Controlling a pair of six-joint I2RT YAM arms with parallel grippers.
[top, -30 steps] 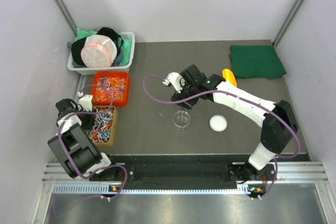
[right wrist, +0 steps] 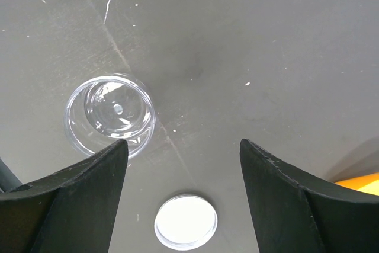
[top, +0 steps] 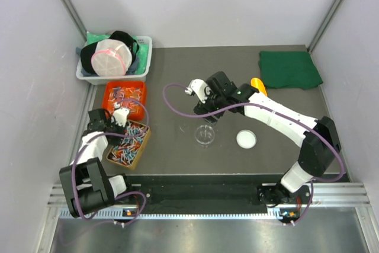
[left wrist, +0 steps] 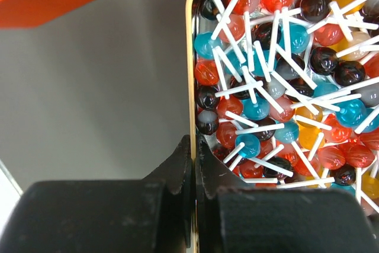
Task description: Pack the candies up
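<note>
In the left wrist view my left gripper is shut on the rim of a gold-edged box [left wrist: 191,75], which is full of lollipops [left wrist: 284,93] with white sticks. From above, that box [top: 138,157] lies slightly turned at the left. An empty clear jar [right wrist: 112,111] stands on the table in the right wrist view, with a round white lid [right wrist: 186,222] near it. My right gripper is open above the table, nothing between its fingers. The jar [top: 205,135] is in front of the right gripper in the top view.
A red tray [top: 143,92] of wrapped candies is just behind the gold-edged box, and a white basket [top: 149,57] with bags and cloth behind that. A yellow object [top: 258,86] and a folded green cloth [top: 290,69] sit at the back right. Bare table separates the box from the jar.
Arm and box have moved right in the top view, and the box has turned a little.
</note>
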